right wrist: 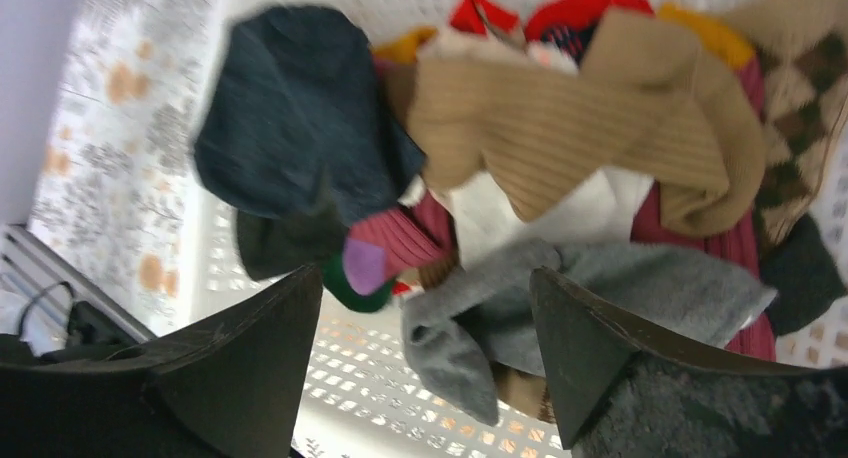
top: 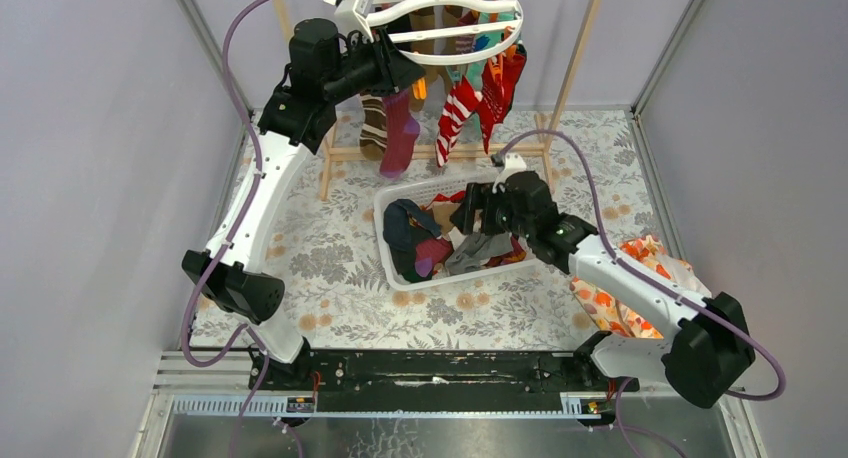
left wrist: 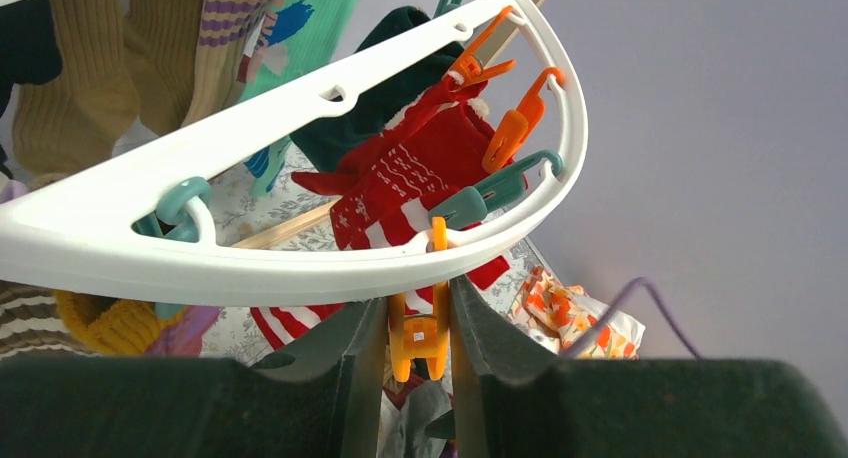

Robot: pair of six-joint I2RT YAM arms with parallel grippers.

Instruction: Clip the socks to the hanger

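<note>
In the left wrist view, my left gripper is shut on an orange clip [left wrist: 419,340] that hangs from the white round hanger [left wrist: 300,273]. No sock shows in that clip. Striped and patterned socks hang from other clips, among them a maroon sock [top: 398,133] and red-and-white ones [top: 458,118]. Above the white basket [top: 384,248], my right gripper is partly open and empty, its fingers apart. Below it lie loose socks: a grey one [right wrist: 630,288], a tan one [right wrist: 560,128] and a dark blue one [right wrist: 300,108].
Free clips on the rim include an orange one [left wrist: 515,123] and a teal one [left wrist: 495,193]. A wooden stand [top: 578,53] rises behind the hanger. An orange-patterned cloth [top: 640,288] lies at the right. Floor in front of the basket is clear.
</note>
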